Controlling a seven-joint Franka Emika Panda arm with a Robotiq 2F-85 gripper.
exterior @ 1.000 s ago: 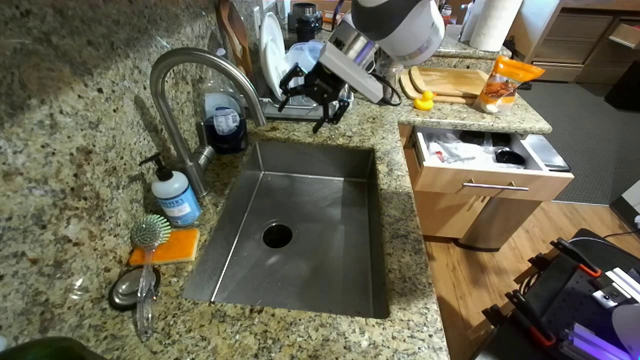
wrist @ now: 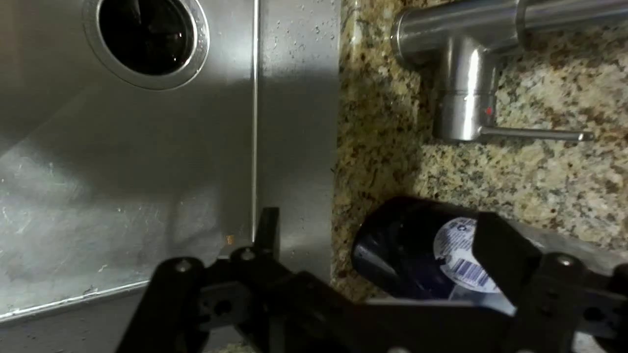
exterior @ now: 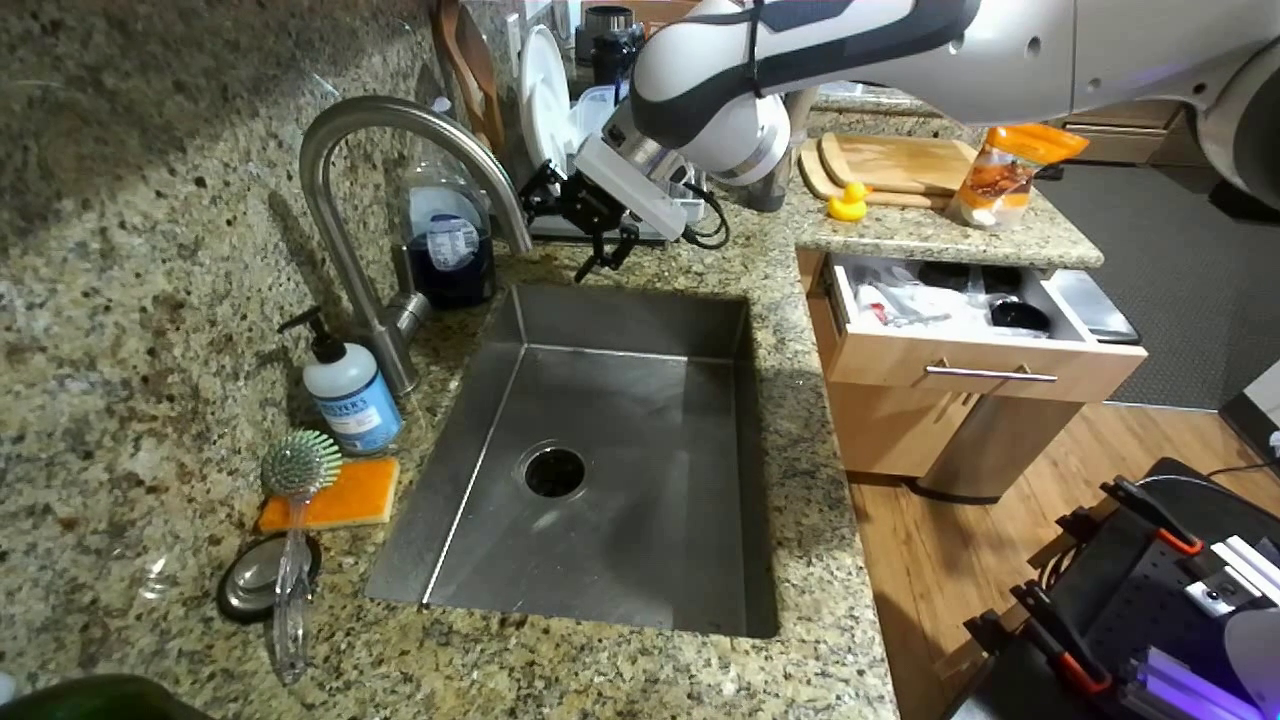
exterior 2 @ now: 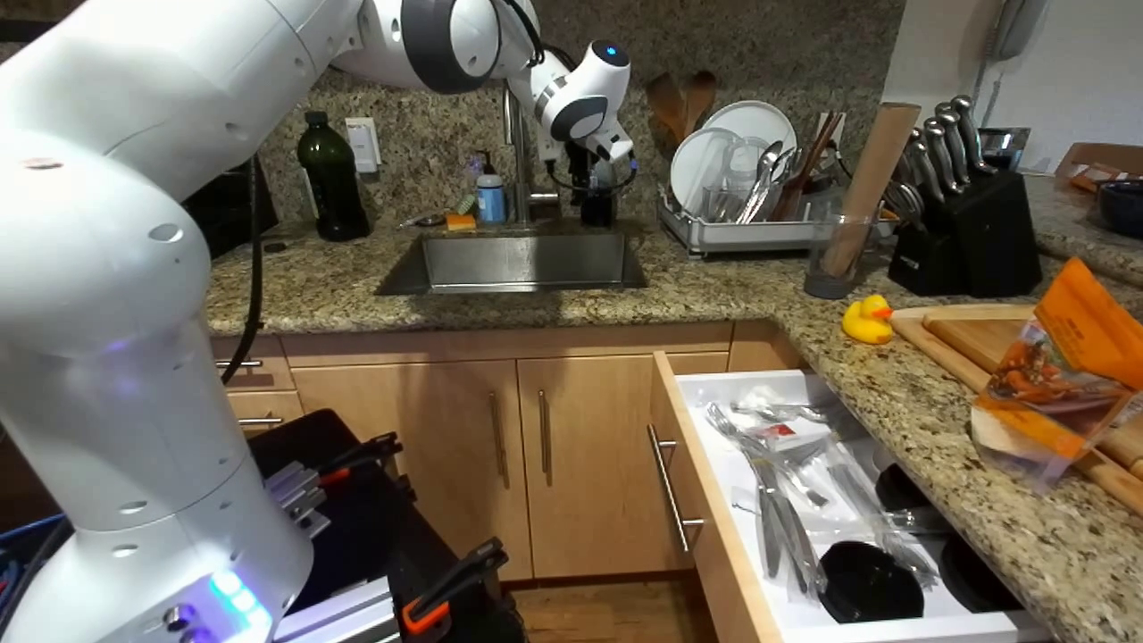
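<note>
My gripper (exterior: 557, 228) is open, in the air at the far end of the sink, close to the dark blue soap bottle (exterior: 451, 258) by the backsplash. The wrist view has the gripper's fingers (wrist: 269, 229) wide apart. One finger overlaps the bottle (wrist: 406, 247) with its white label, and the other overlaps the sink edge. No object shows gripped, and I cannot tell whether a finger touches the bottle. The faucet (wrist: 471, 76) with its lever stands beside the bottle. Below lies the empty steel sink (exterior: 648, 480).
The dish rack (exterior 2: 750, 237) with plates stands right of the sink. Near the faucet are a hand soap bottle (exterior: 354, 390), an orange sponge (exterior: 360, 494) and a dish brush (exterior: 300, 462). A drawer (exterior 2: 729, 504) is open below the counter.
The arm and gripper have moved left in exterior view 1, toward the dark bottle and the faucet. The gripper was open before and still is. Objects on the counter have not moved.
</note>
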